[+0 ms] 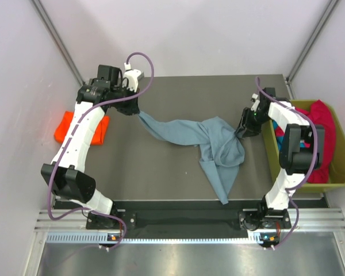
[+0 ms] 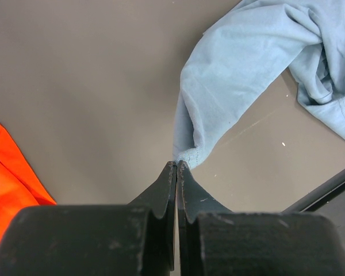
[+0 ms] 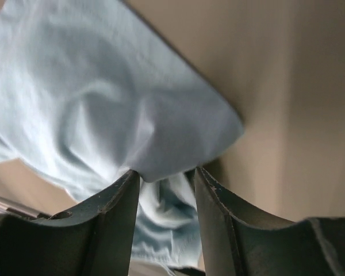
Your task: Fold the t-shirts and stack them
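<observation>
A rumpled light blue shirt (image 1: 221,149) lies on the grey table, its long end stretched up to my left gripper (image 1: 135,106), which is shut on that end; in the left wrist view the cloth (image 2: 230,80) meets the fingertips (image 2: 178,167). My right gripper (image 1: 242,125) is open over the shirt's right part; in the blurred right wrist view a flap of cloth (image 3: 161,126) lies at and between its fingertips. An orange folded shirt (image 1: 66,126) lies at the left of the table, partly hidden behind the left arm.
A yellow-green bin (image 1: 342,178) with red and blue cloth stands at the right, beside the right arm. The grey table (image 1: 172,98) is bare behind the blue shirt and at its front left.
</observation>
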